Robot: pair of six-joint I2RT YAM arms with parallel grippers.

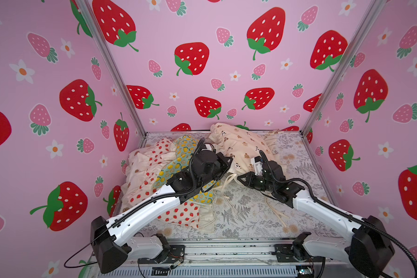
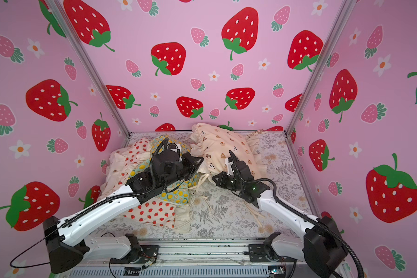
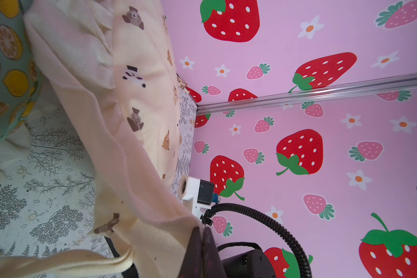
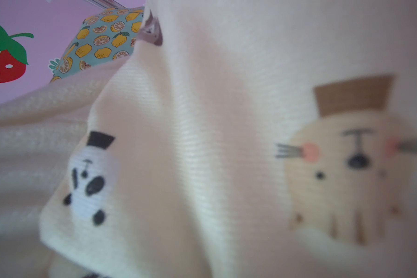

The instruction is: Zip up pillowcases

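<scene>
The cream-pink animal-print pillowcase [image 1: 240,144] lies bulging at the back, its opening toward the arms. In the left wrist view, the two fingers of my left gripper are together, with the edge of the pillowcase [image 3: 125,157] running taut into their tips. Just right of it, my right gripper [image 1: 243,178] is at the near edge of the same pillowcase; whether the gripper is open or shut cannot be made out. Animal-print cloth [image 4: 236,153] fills most of the right wrist view and covers the fingers there. No zip can be picked out.
A lemon-print pillow [image 1: 186,146] and strawberry-print cloth [image 1: 180,214] are piled at the left, under the left arm. Loose cream ties [image 1: 277,213] trail over the grey floral floor mat [image 1: 245,217]. Front centre and right are mostly free.
</scene>
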